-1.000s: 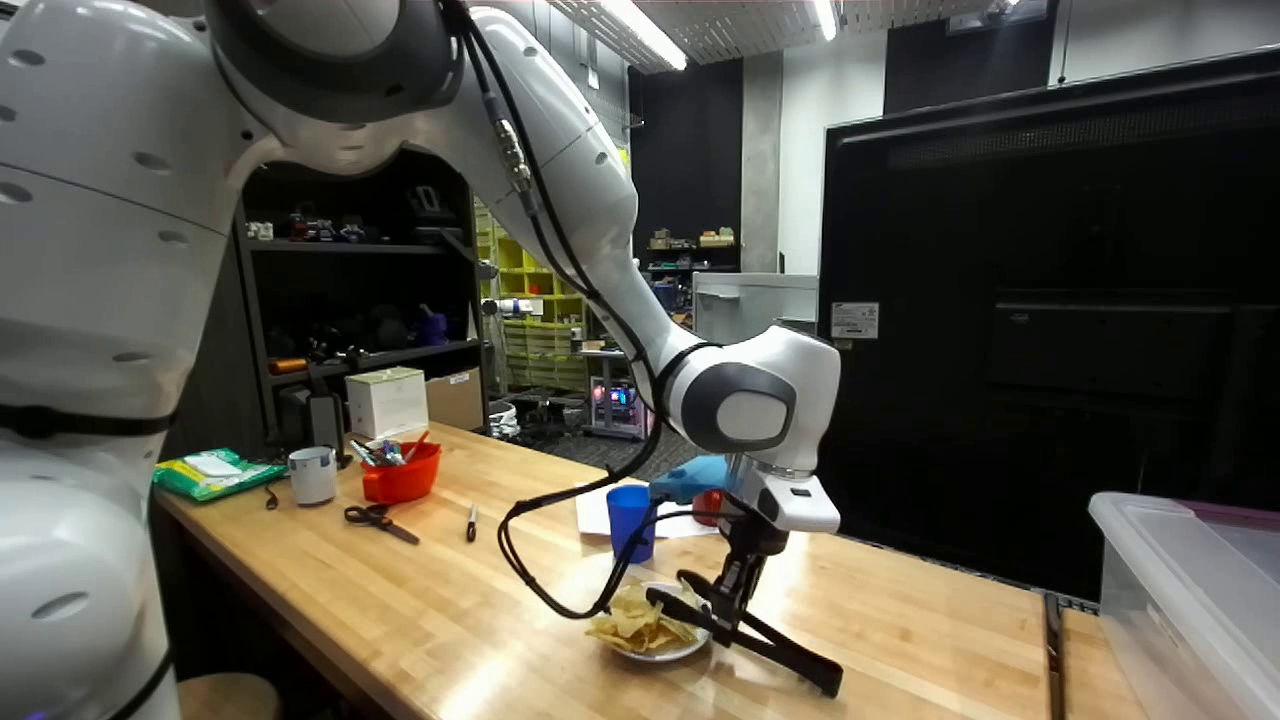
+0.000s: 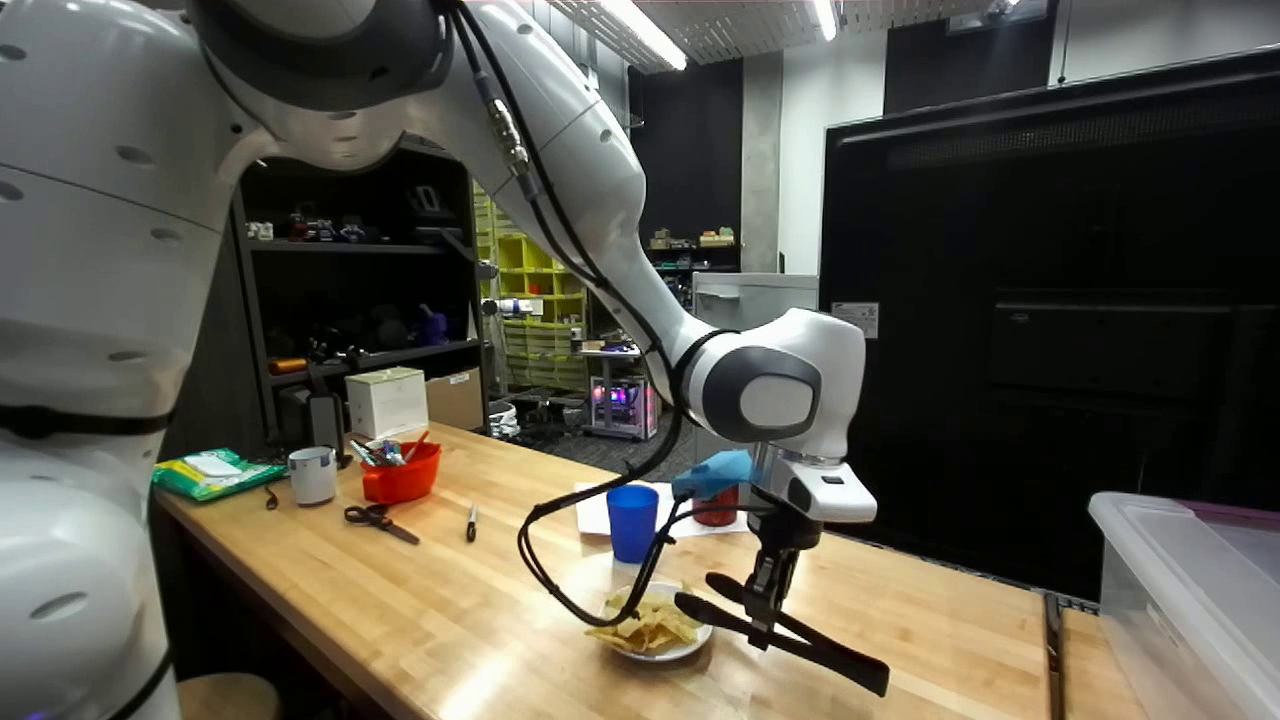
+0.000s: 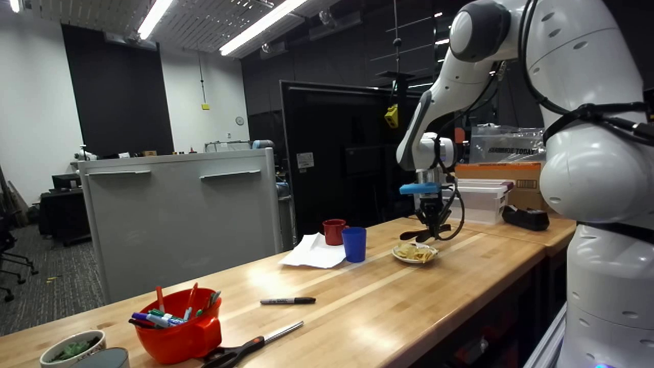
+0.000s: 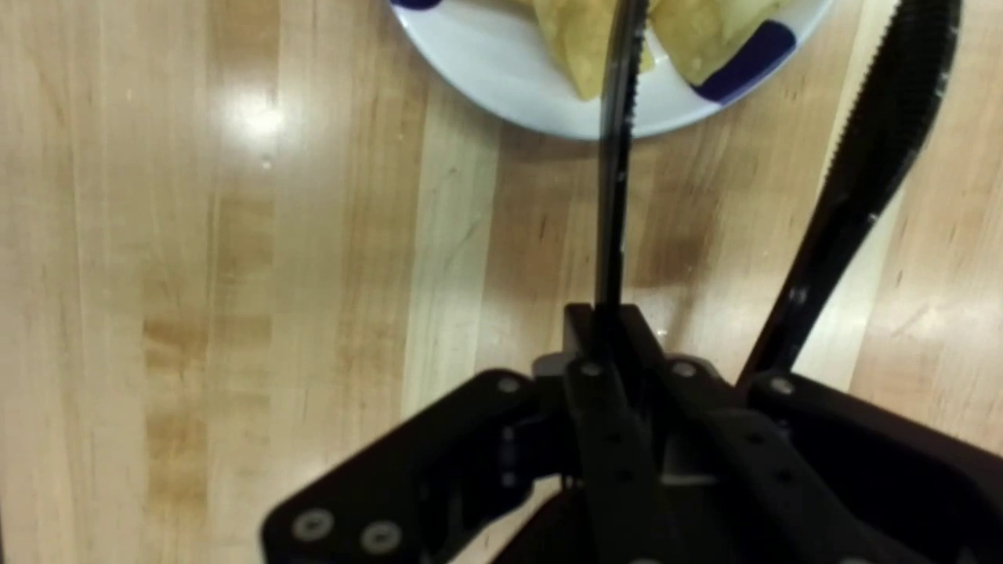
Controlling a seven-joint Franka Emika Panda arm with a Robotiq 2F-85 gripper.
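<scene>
My gripper is shut on a pair of black tongs point(image 4: 851, 188), whose two serrated arms stand spread apart. In the wrist view one arm passes between my fingers and reaches over the plate's edge; the other angles off to the right. A white plate point(image 4: 526, 99) with dark blue patches on its rim holds yellow chips point(image 4: 584, 42), partly cut off at the top. From exterior view 1 the gripper point(image 2: 764, 600) hangs just right of the plate point(image 2: 692, 649), above the wooden table. No chip shows between the tong arms.
A blue cup point(image 3: 354, 245) stands near the plate, with a red mug point(image 3: 334, 232) and white paper point(image 3: 313, 251) behind. Farther off lie a marker point(image 3: 288, 300), scissors point(image 3: 245, 349) and a red pen container point(image 3: 178, 337). A clear bin point(image 2: 1188, 600) stands right.
In exterior view 1, my gripper and the tongs have shifted right, away from the plate, and the wrist is more upright. The plate and chips look unmoved.
</scene>
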